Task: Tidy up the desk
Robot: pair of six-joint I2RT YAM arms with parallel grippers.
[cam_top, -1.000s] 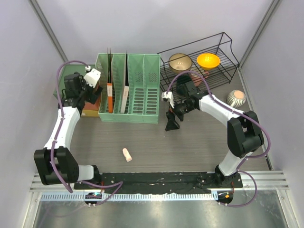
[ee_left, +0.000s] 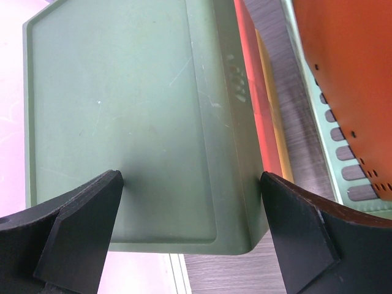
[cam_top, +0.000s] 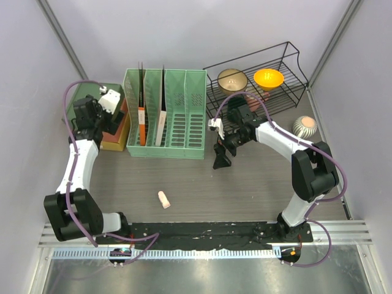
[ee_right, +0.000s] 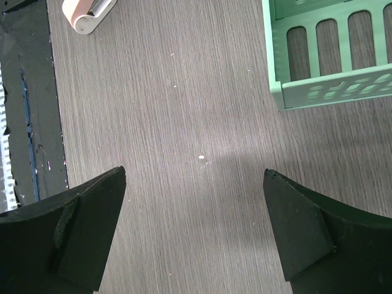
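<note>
My left gripper is open above a green book-like case (ee_left: pixel 135 110) with a rounded spine; nothing is clamped between its fingers. Under the case lie a red book (ee_left: pixel 258 92) and a yellow one (ee_left: pixel 277 116), stacked at the desk's left side. To the right stands the green file rack (cam_top: pixel 177 152), holding an orange-spined folder (cam_top: pixel 142 127) and a folder with a pale spine (cam_top: pixel 161 130) upright; its right-hand slots look empty. Over bare desk, right of the rack, my right gripper hangs open and empty. A small pink-and-white stapler (cam_top: pixel 163 199) lies near the front.
At the back right, a black wire rack (cam_top: pixel 288 92) carries a beige bowl (cam_top: pixel 233 81) and a yellow bowl (cam_top: pixel 268 78). A striped cup-like object (cam_top: pixel 304 127) lies at the right. The desk's front middle is clear except for the stapler.
My left gripper has shifted left over the stack, farther from the file rack. The right arm and the other objects stay where they were.
</note>
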